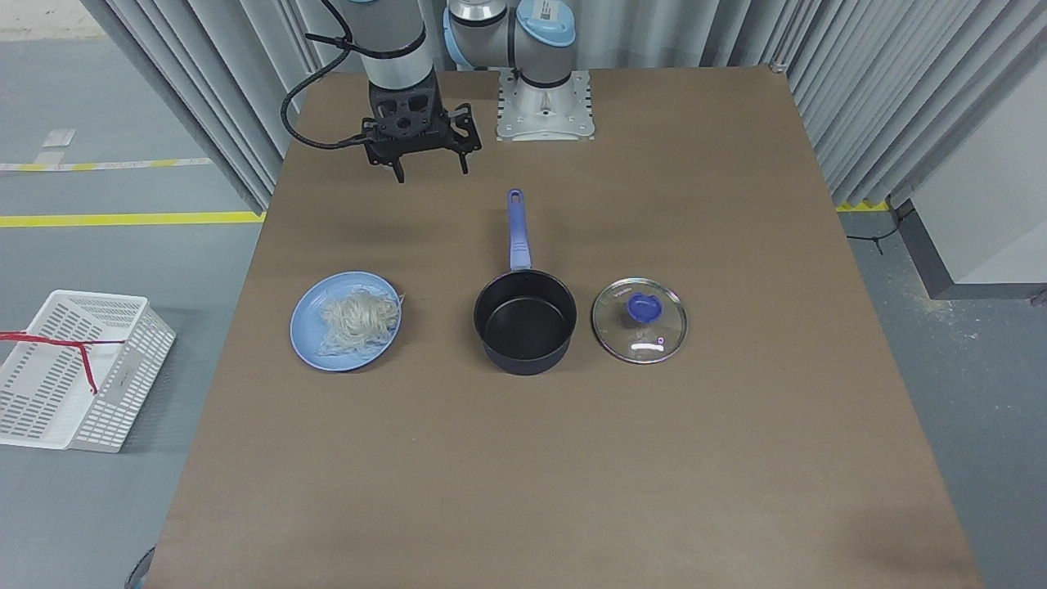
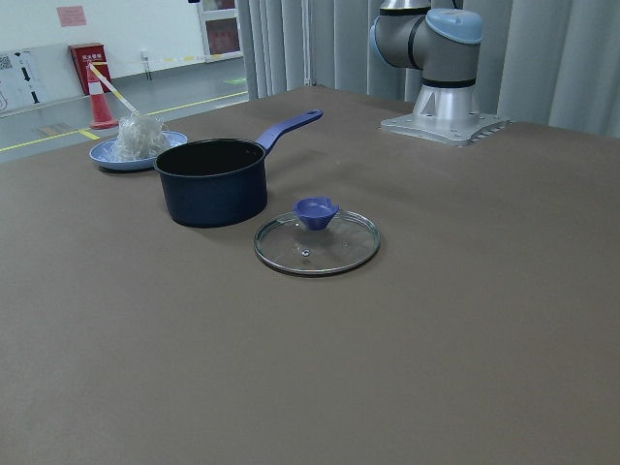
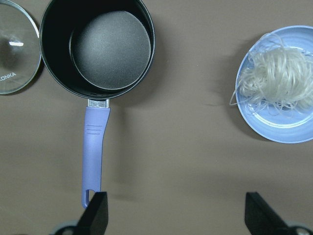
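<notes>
A dark saucepan (image 1: 525,324) with a blue handle (image 3: 93,147) stands mid-table. Left of it in the front view is a blue plate (image 1: 343,359) holding white noodles (image 1: 358,316); right of it lies a glass lid (image 1: 638,334) with a blue knob (image 2: 315,209). My gripper (image 1: 431,168) hangs over the back of the table, above and behind the plate and pan, open, its fingertips wide apart with nothing between them in the wrist view.
The table (image 1: 589,471) is clear in front and at the right. The robot base (image 1: 545,123) sits at the back edge. A white basket (image 1: 118,393) stands on the floor at the left.
</notes>
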